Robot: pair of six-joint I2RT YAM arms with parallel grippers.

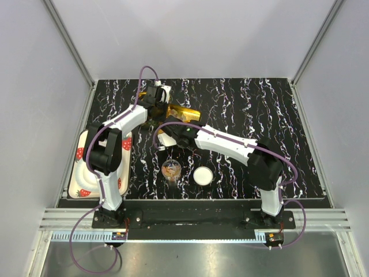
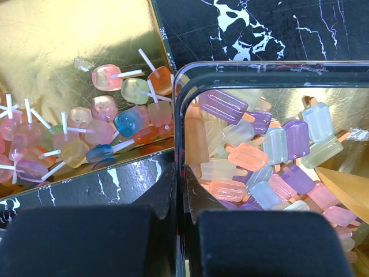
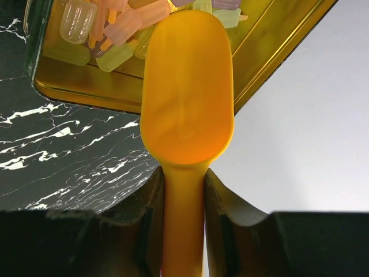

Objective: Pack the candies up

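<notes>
In the left wrist view, the gold-bottomed box (image 2: 265, 68) holds many popsicle-shaped candies (image 2: 248, 156) in purple, orange, pink, blue and green. My left gripper is shut on that box's thin side wall, one finger on each side. The orange scoop (image 3: 187, 92) has its handle between the fingers of my right gripper, which is shut on it. Its bowl reaches over the box's edge toward the candies, and no candy shows on its visible face. A clear round jar (image 1: 171, 169) with some orange pieces inside stands nearer the front.
A second gold box (image 2: 52, 34) with lollipop candies (image 2: 95, 127) lies beside the first, on its left. A white round lid (image 1: 203, 176) sits right of the jar. At far left is a strawberry-patterned tray (image 1: 83, 184). The table's right side is clear.
</notes>
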